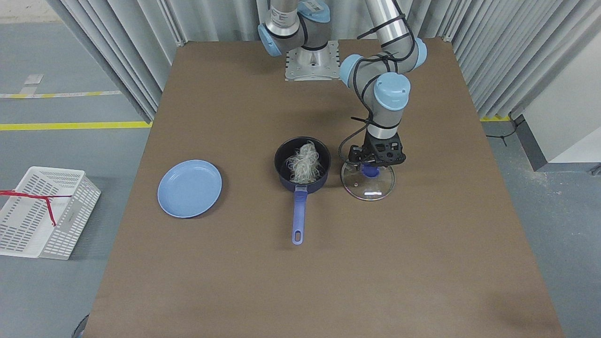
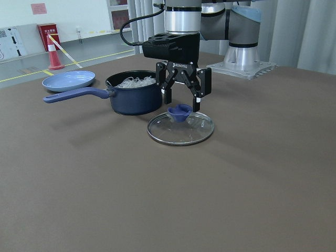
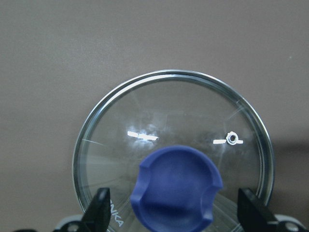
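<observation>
A glass lid [image 1: 365, 186] with a blue knob [image 2: 179, 113] lies flat on the table, right of a dark saucepan [image 2: 134, 100] that holds white noodle-like strands [image 1: 304, 162] and has a blue handle [image 1: 298, 219] pointing toward the front. My gripper [image 2: 181, 102] hangs just over the lid, open, its fingers on either side of the knob and slightly above it. In the wrist view the knob [image 3: 176, 188] sits low in the middle between the two fingertips, with space on both sides.
A light blue plate [image 1: 189, 188] lies left of the saucepan. The front and right side of the brown table [image 1: 338, 281] are clear. The arm's base [image 1: 311, 67] stands at the back. A white basket [image 1: 62, 242] is on the floor at left.
</observation>
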